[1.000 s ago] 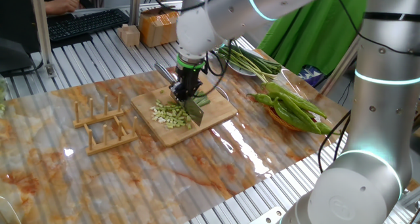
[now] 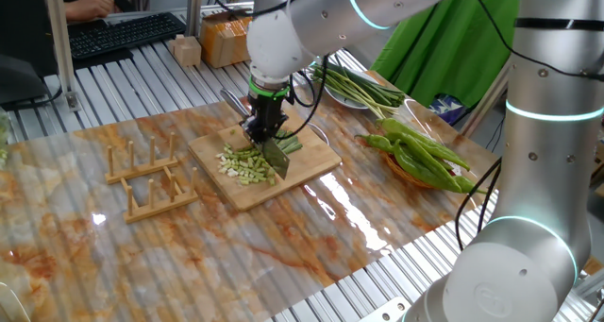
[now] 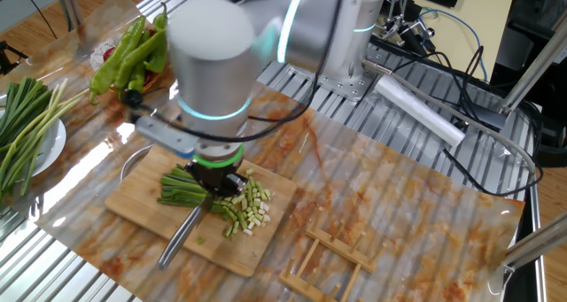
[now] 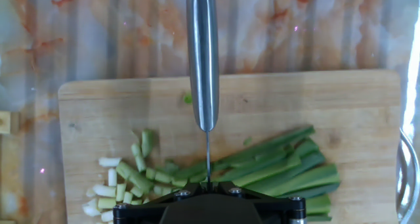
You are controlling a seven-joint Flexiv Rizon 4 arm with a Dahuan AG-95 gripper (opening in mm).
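Note:
My gripper (image 2: 261, 130) is shut on a knife (image 4: 204, 66), holding it over the wooden cutting board (image 2: 243, 199). Its metal handle sticks out to one side, and in exterior view 1 the broad blade (image 2: 276, 160) points down among the green vegetable stalks. On one side of the blade lie chopped pale-green pieces (image 4: 121, 184); on the other, longer uncut green stalks (image 4: 295, 168) lie together. The wrist view shows the blade edge-on as a thin line. Whether its edge touches the board cannot be made out.
A wooden peg rack (image 2: 151, 190) stands left of the board in exterior view 1. To the right are green peppers (image 2: 415, 157) in a basket and a plate of long green stalks (image 2: 354, 86). The front of the marbled tabletop (image 2: 189, 265) is clear.
Over the last second the arm, with the knife in its gripper, has shifted slightly left in exterior view 1, toward the chopped pieces. The board and other items have stayed put.

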